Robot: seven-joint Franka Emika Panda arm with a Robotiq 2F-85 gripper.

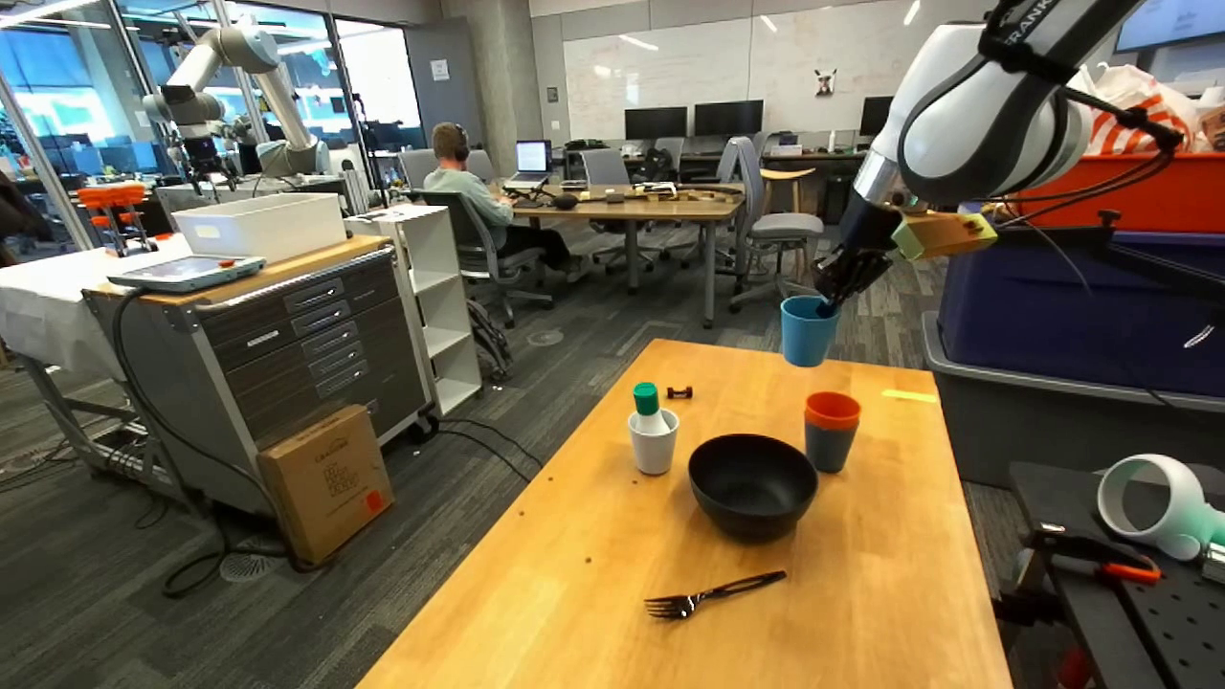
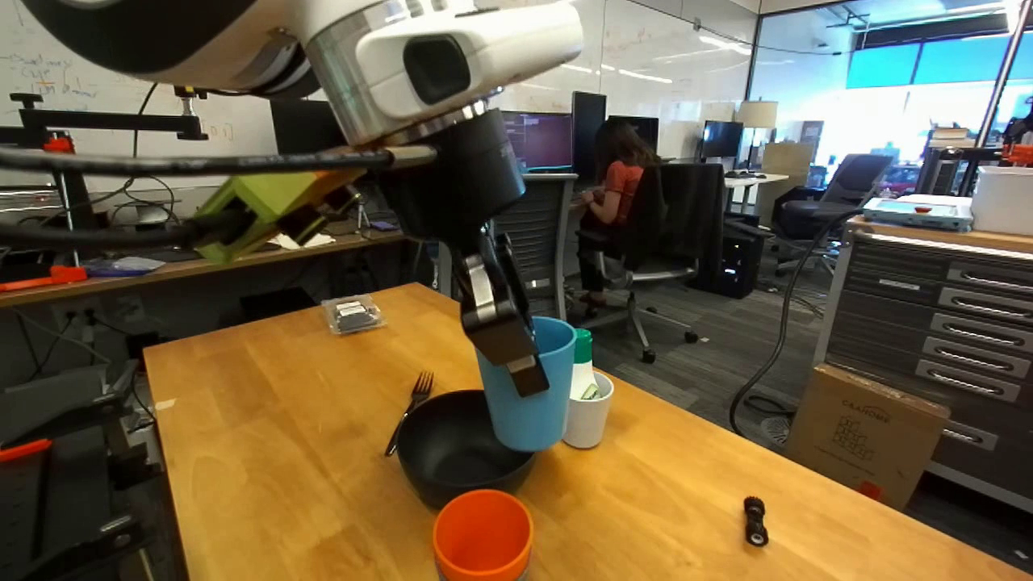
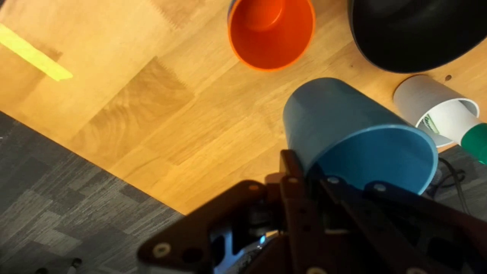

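Observation:
A blue cup [image 1: 809, 333] hangs in the air above the table's far part, my gripper [image 1: 829, 300] shut on its rim. In the wrist view one finger lies outside the wall of the blue cup [image 3: 340, 114] and the other reaches inside it. Below stands an orange cup [image 1: 833, 409] nested in a grey cup [image 1: 828, 446], open end up. From the wrist view, the orange cup [image 3: 272, 32] lies apart from the blue one and looks empty. The gripper [image 2: 528, 363] also shows in exterior view 2, with the blue cup [image 2: 533, 397] held over the table.
A black bowl [image 1: 752, 486] sits beside the stacked cups. To its left is a white cup [image 1: 654, 443] holding a green-capped bottle [image 1: 646, 403]. A black fork [image 1: 714, 593] and a small dark dumbbell-shaped object [image 1: 679, 392] lie on the table, whose near part is clear.

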